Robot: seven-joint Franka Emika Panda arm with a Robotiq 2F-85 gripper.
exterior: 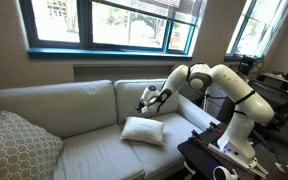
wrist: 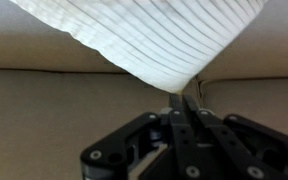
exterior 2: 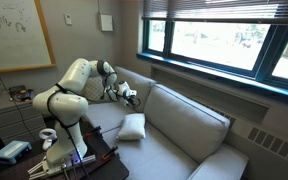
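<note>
A small white pillow (exterior: 142,130) with fine stripes stands out on the sofa seat, its broad face turned to the camera in exterior view 1. My gripper (exterior: 141,107) is at its upper, back side, pointing down in front of the backrest. In the wrist view, the rounded corner of the striped pillow (wrist: 169,50) meets the tips of the gripper, which is shut on that edge. The grip itself is small and partly hidden. From exterior view 2, the pillow (exterior 2: 132,126) shows below and beside the gripper (exterior 2: 134,101).
The pale sofa (exterior: 84,150) has free seat space left of the pillow. A patterned grey cushion (exterior: 21,150) leans at its left end. Behind the backrest are the wall and window (exterior: 109,22). A dark table (exterior: 209,160) stands by the arm's base.
</note>
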